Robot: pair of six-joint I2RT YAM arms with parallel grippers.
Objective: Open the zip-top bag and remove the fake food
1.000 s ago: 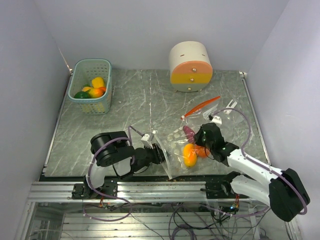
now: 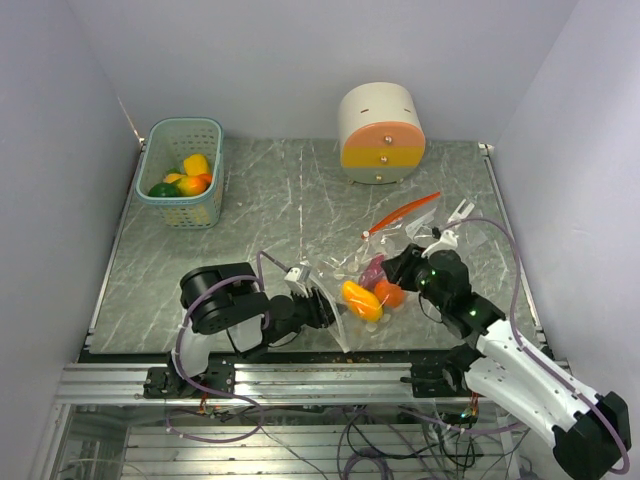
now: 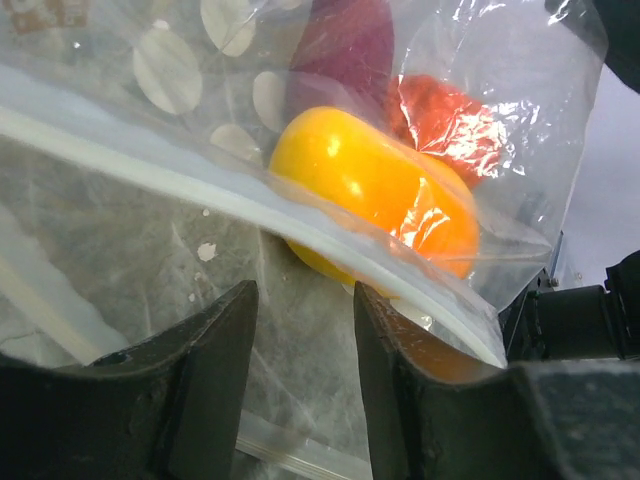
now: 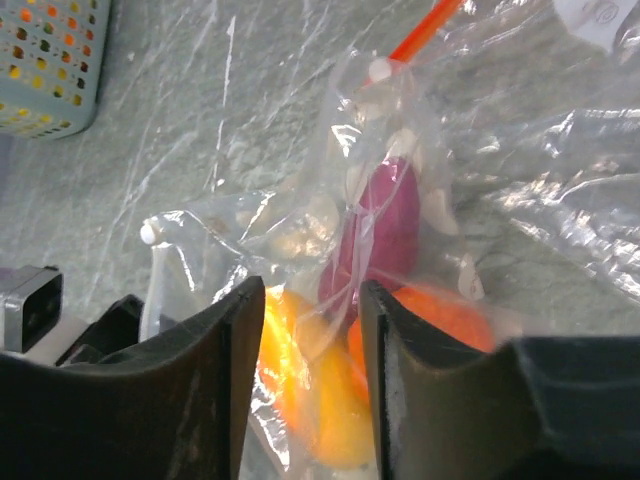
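Note:
A clear zip top bag point(image 2: 343, 268) lies on the counter, holding a yellow fake food point(image 3: 360, 180), a purple one point(image 4: 385, 220) and an orange-red one point(image 4: 430, 320). My left gripper is low at the bag's left end, fingers apart, with the pale zip strip crossing just beyond them. My right gripper hangs over the bag's right part, fingers apart above the food; whether film lies between them is unclear.
A basket point(image 2: 205, 212) of fake produce stands back left, a small drawer chest point(image 2: 380, 115) back right. An orange strip point(image 2: 405, 210) and loose clear plastic lie beside the bag. The counter's middle left is clear.
My right gripper has moved up from low over the food, and slightly right. The food shifted left. The left arm has barely moved.

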